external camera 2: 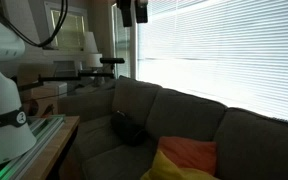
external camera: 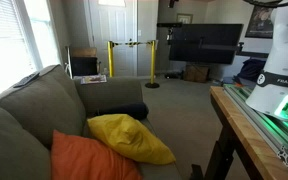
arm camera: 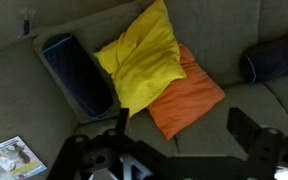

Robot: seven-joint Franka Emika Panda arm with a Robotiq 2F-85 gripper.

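Observation:
My gripper is open, its fingers [arm camera: 120, 122] wide apart with nothing between them. The wrist view looks down past it onto a grey sofa [arm camera: 199, 20]. A crumpled yellow cushion or cloth [arm camera: 144, 60] lies there, partly over an orange cushion [arm camera: 187, 103]. Beside the yellow piece is a dark blue bolster [arm camera: 79, 73]; a second dark rolled piece [arm camera: 274, 60] is at the right. High above the seat, the gripper [external camera 2: 133, 20] shows at the top of exterior view 2. Exterior view 1 has the yellow [external camera: 131, 138] and orange [external camera: 89, 158] pieces close together.
The robot's base stands at a wooden table [external camera: 246, 130] beside the sofa. A printed sheet or booklet [arm camera: 14, 158] lies at the wrist view's lower left. A window with blinds [external camera 2: 224, 55] is behind the sofa. Carpet [external camera: 179, 105] lies open beyond the seat.

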